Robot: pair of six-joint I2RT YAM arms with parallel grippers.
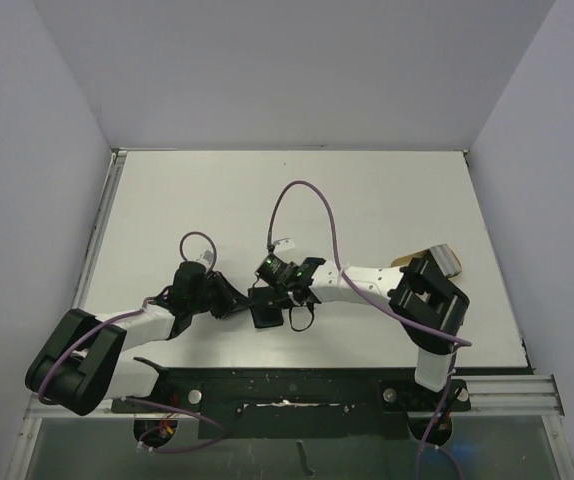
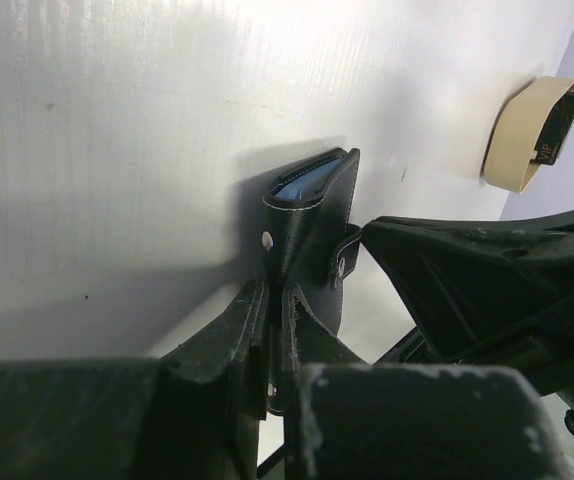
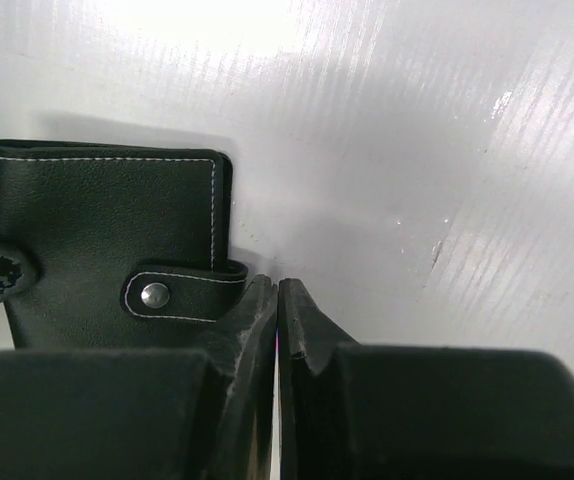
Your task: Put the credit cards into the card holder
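Observation:
The black card holder lies flat on the white table, something blue showing inside its top opening. My left gripper is shut on one edge of the card holder. Across the holder's face lies the snap strap, its round metal snap in plain sight. Just past the strap's folded end, my right gripper is shut, with nothing between its fingers and the strap outside them. A black card marked VIP shows in a cream box in the left wrist view.
The cream box also appears at the table's right in the top view, with a grey-white item at it. Both arms crowd the holder closely. The far part of the table is clear.

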